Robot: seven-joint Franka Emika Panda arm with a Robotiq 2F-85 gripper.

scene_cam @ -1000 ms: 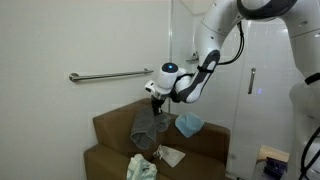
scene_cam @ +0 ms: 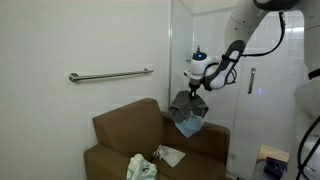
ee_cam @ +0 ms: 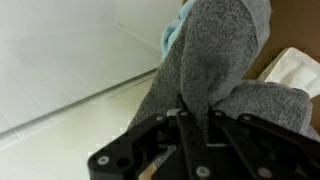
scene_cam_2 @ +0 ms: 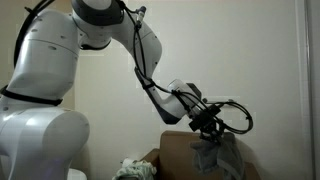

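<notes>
A dark grey cloth [scene_cam: 188,106] hangs from my gripper [scene_cam: 194,88] at the right end of the brown couch. In the wrist view the gripper is shut on the bunched grey cloth [ee_cam: 212,55], whose folds spread above and to both sides of the fingers. From the second exterior view, the same cloth [scene_cam_2: 218,156] droops below the gripper in front of the couch back. Its lower edge is near a light blue cloth [scene_cam: 188,124] on the couch; whether they touch cannot be told.
On the brown couch [scene_cam: 125,127] lie a white cloth [scene_cam: 170,155] on the seat and a pale patterned cloth [scene_cam: 141,168] toward the front left. A towel bar [scene_cam: 110,75] is fixed to the wall. A white door stands at right.
My gripper has carried the grey cloth rightward along the couch, from above the back's middle to its right end. The other cloths have stayed put.
</notes>
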